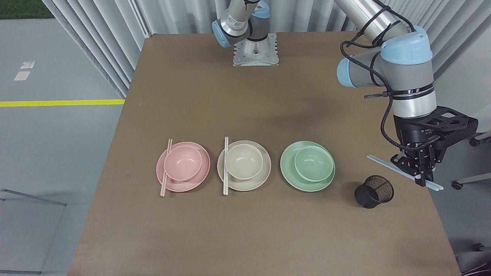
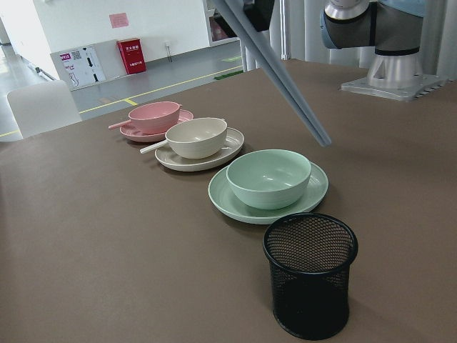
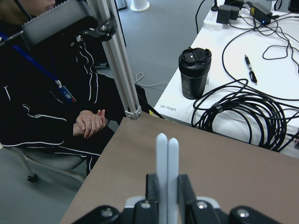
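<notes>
My gripper (image 1: 419,177) is shut on a pair of pale chopsticks (image 1: 382,163), held at the table's right edge, above and beside the black mesh cup (image 1: 373,191); they also show in the left view (image 2: 285,86) and wrist view (image 3: 167,177). The green plate (image 1: 294,179) with green bowl (image 1: 313,163) has no chopsticks on it. The cream plate and bowl (image 1: 244,161) and the pink plate and bowl (image 1: 183,163) each have chopsticks along their left side.
My arm's base (image 1: 255,55) stands at the back. The table's front is clear. In the wrist view, a seated person (image 3: 56,107) and a white desk (image 3: 170,98) with cables and a tumbler are past the table edge.
</notes>
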